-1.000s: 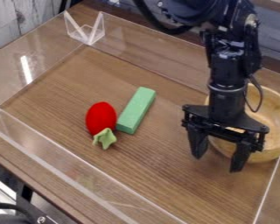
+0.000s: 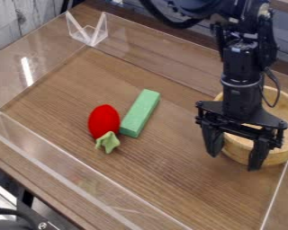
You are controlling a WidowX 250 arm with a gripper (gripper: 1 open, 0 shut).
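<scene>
My gripper (image 2: pixel 240 140) hangs over a wooden bowl (image 2: pixel 265 154) on the right side of the table, its two black fingers open and apart. The gripper body hides much of the bowl, and I cannot tell what, if anything, is inside it.
A red strawberry-like object (image 2: pixel 103 120) with green leaves lies left of centre, and a green block (image 2: pixel 140 113) lies beside it. The wooden table (image 2: pixel 75 180) is otherwise largely clear. A clear plastic item (image 2: pixel 86 27) stands at the back left.
My gripper has moved slightly to the right over the bowl. The objects on the table have not visibly moved.
</scene>
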